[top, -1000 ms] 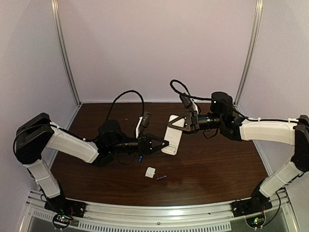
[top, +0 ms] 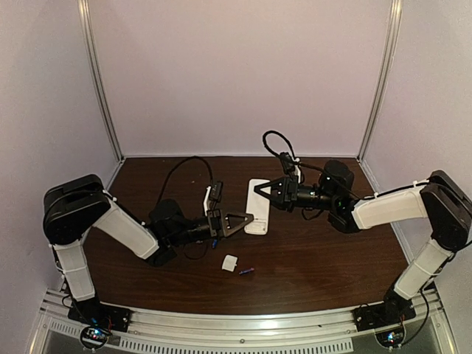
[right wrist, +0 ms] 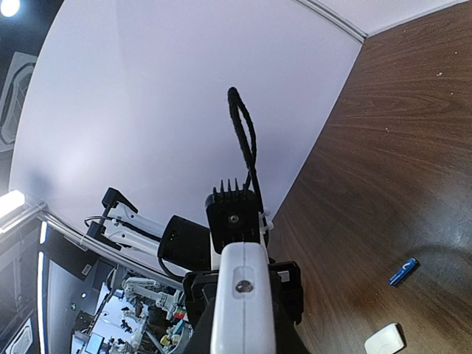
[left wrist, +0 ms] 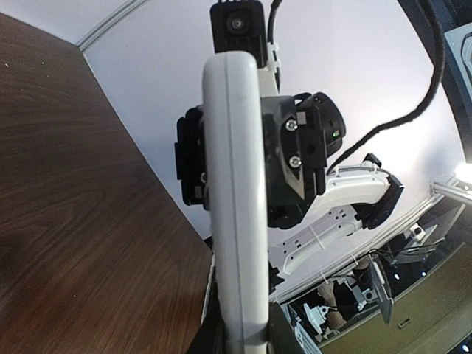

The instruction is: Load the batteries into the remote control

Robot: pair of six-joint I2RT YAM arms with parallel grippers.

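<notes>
The white remote [top: 257, 206] is held between both grippers above the table, long side running front to back in the top view. My left gripper [top: 248, 221] is shut on its near end, my right gripper [top: 261, 189] on its far end. The remote's body fills the middle of the left wrist view [left wrist: 234, 192] and the bottom of the right wrist view [right wrist: 243, 295]. A white battery cover [top: 229, 262] lies on the table below, near a purple-blue battery [top: 246, 271]. A second blue battery [top: 214, 243] lies partly beside the left arm.
The wooden tabletop [top: 324, 273] is clear at the front right and at the back left. White walls [top: 236, 81] enclose the table at the back and sides; a metal rail runs along the front edge.
The remote has turned to stand straighter front to back and shifted slightly left. The right arm has come lower and leftward; the left arm has shifted slightly, its upper joints rightward.
</notes>
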